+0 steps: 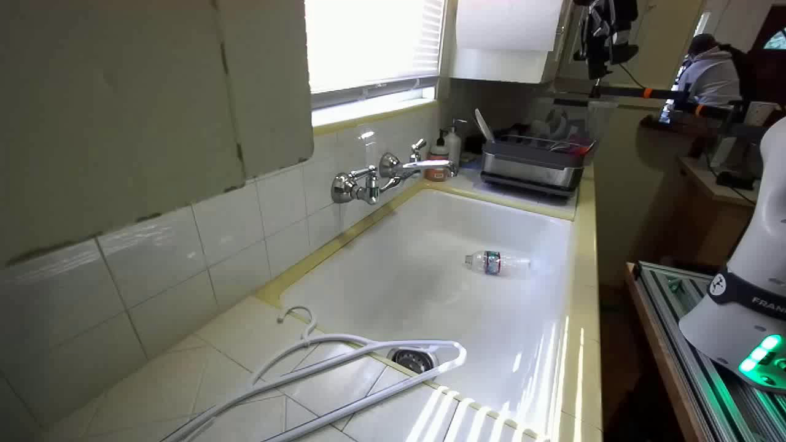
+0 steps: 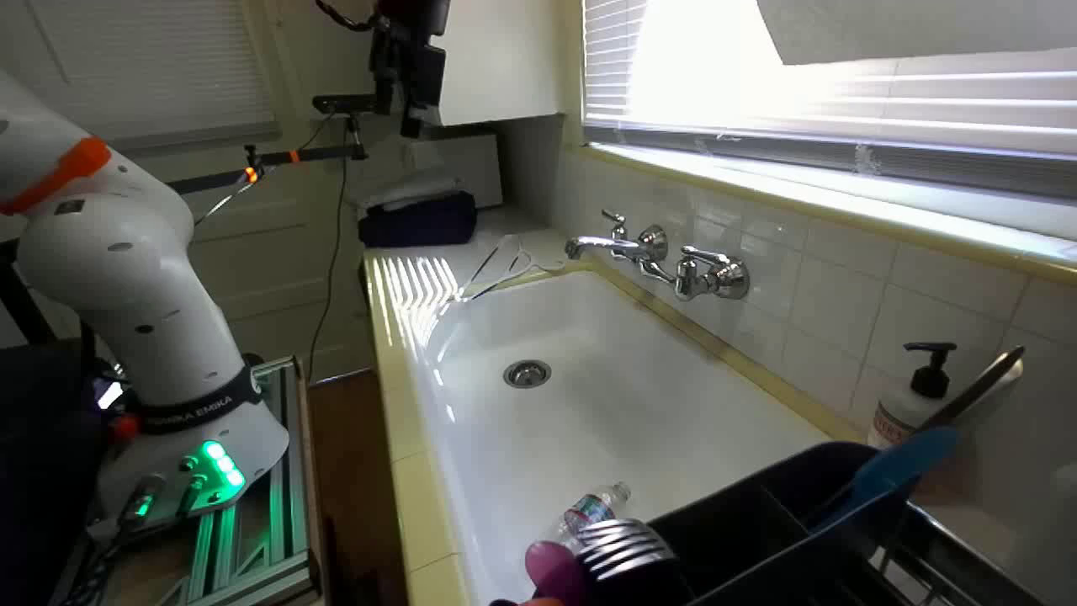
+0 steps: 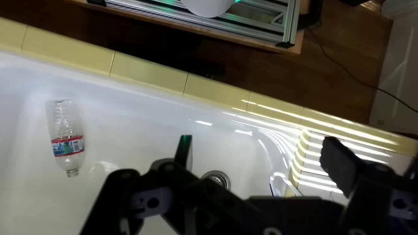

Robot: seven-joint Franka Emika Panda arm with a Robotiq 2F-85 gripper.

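Note:
My gripper is open above the drain end of the sink, its two black fingers wide apart with nothing between them. A clear plastic bottle (image 3: 67,135) with a red and blue label lies on its side in the white sink (image 1: 412,294), well to the left of the fingers in the wrist view. In exterior view 2 the bottle (image 2: 586,512) is partly hidden behind utensils. The white hanger (image 1: 346,368) lies on the tiled counter, one end reaching over the sink near the drain (image 1: 412,360); its tip shows in the wrist view below the gripper.
A chrome faucet (image 1: 398,173) juts from the tiled wall over the sink. The dish rack (image 1: 534,163) and soap bottles (image 1: 446,151) stand at the far end. Dark folded cloth (image 2: 416,220) sits on the counter behind the hanger. The middle of the sink is clear.

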